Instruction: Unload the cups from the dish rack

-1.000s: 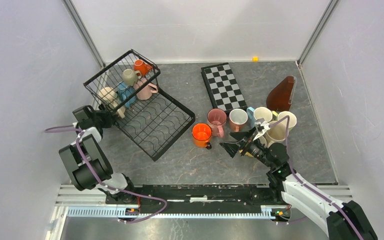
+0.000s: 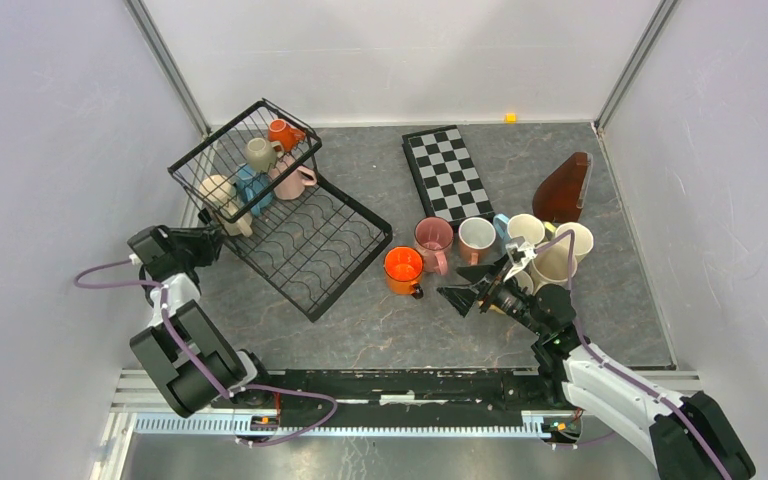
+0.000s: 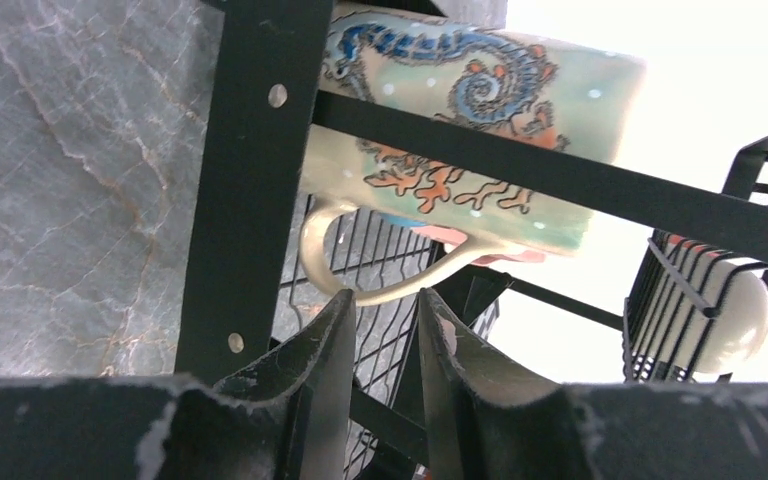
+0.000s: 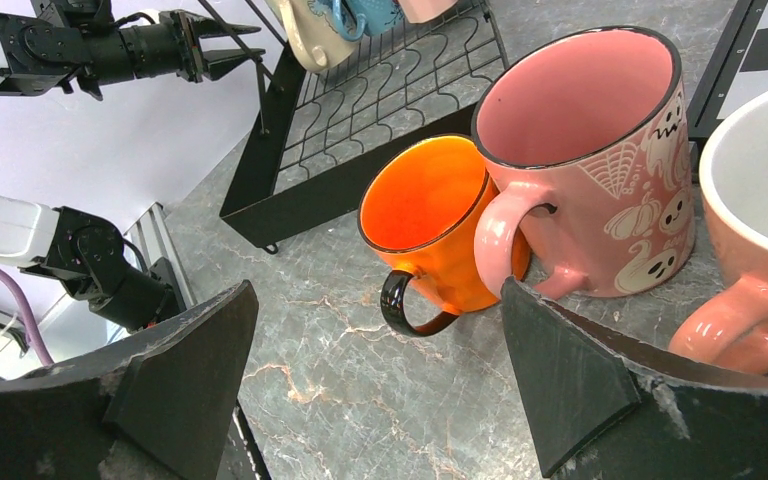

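Cups still stand in the left part of the black dish rack: a red-orange cup and a grey-beige cup on the upper tier, a blue cup and a pink cup lower down. At the rack's left edge, a cream cup with sea-creature pictures lies behind black bars, its loop handle facing my left gripper. That gripper is partly open just short of the handle, nothing between its fingers. My right gripper is open and empty near an orange cup.
Several cups stand on the counter at right, among them a dark pink cup and a white-and-peach cup. Behind them lie a checkered board and a brown object. Counter in front of the rack is clear.
Over the last second my left gripper has drawn back slightly to the left, away from the rack, and a little toward the front. My right arm has barely moved.
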